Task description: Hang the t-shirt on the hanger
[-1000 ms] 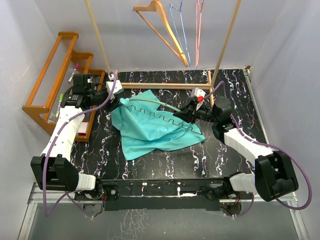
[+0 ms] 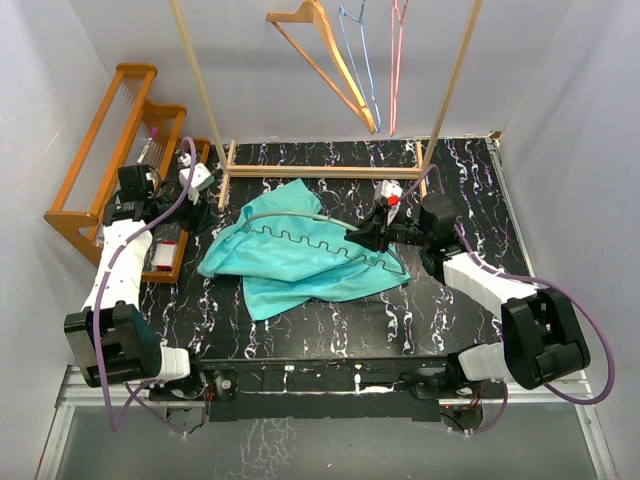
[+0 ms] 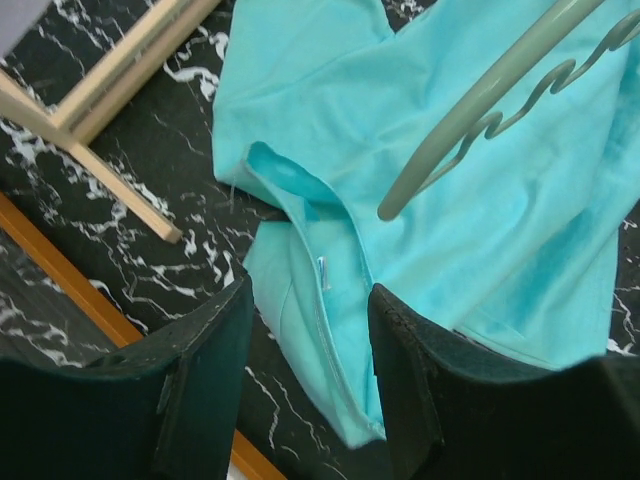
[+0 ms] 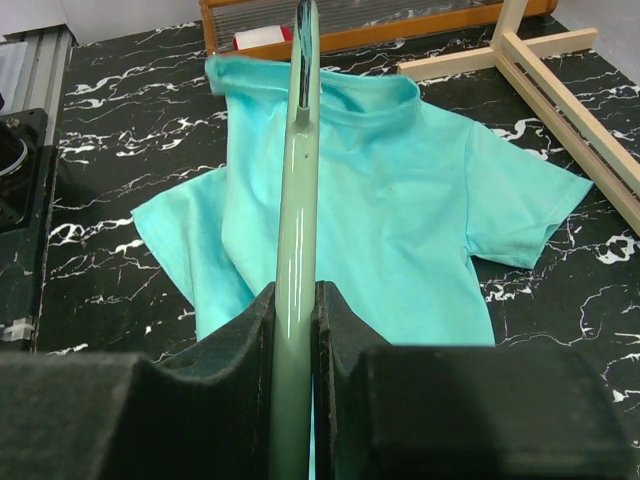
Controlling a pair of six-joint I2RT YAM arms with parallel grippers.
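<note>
A turquoise t-shirt (image 2: 300, 270) lies spread and rumpled on the black marbled table, its collar bunched at the left end. My right gripper (image 2: 365, 236) is shut on a pale green hanger, which extends leftward over the shirt; in the left wrist view its free end (image 3: 405, 195) hangs above the collar area. My left gripper (image 2: 198, 212) stands open at the shirt's left, off the fabric, with nothing between its fingers.
A wooden rack frame (image 2: 300, 172) runs along the back, with wooden, blue and pink hangers (image 2: 322, 35) hanging above. An orange wooden shelf (image 2: 85, 160) stands at the left. Bare table lies in front and at the right.
My left gripper has drawn back leftward from the shirt's collar end and the hanger, leaving the fabric lower on that side. The right arm has barely moved.
</note>
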